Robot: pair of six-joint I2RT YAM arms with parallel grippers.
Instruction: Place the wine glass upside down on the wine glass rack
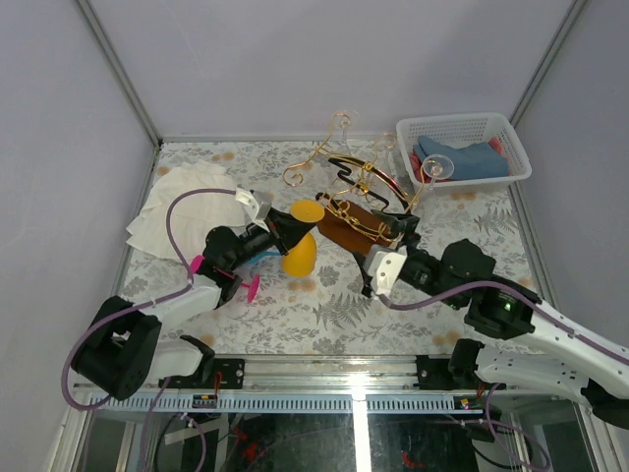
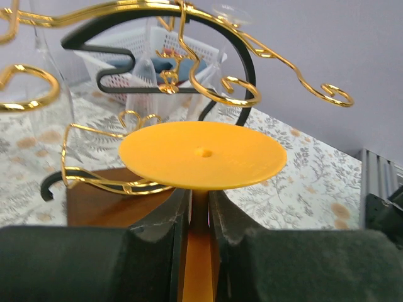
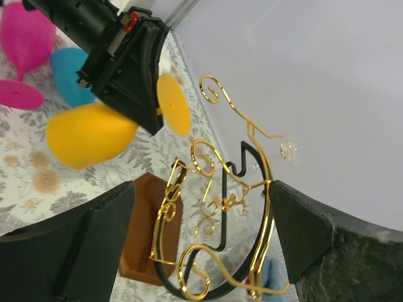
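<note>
The orange wine glass hangs in the air left of the rack, its round foot [image 2: 203, 154] pointing up and its bowl [image 3: 88, 135] down. My left gripper is shut on its stem. In the top view the foot [image 1: 307, 210] and bowl [image 1: 300, 258] show either side of the fingers. The gold and black wine glass rack [image 1: 371, 187] stands on a brown base [image 1: 346, 231], with clear glasses [image 1: 438, 167] hanging from it. At the rack's front right my right gripper [image 1: 385, 258] stands open; the rack shows between its fingers.
A pink glass [image 3: 25, 38] and a blue glass [image 3: 70, 75] are on the table near my left arm. A white cloth [image 1: 182, 211] lies at the left. Behind the rack, at right, sits a white basket [image 1: 472, 128] with cloths. The front middle is free.
</note>
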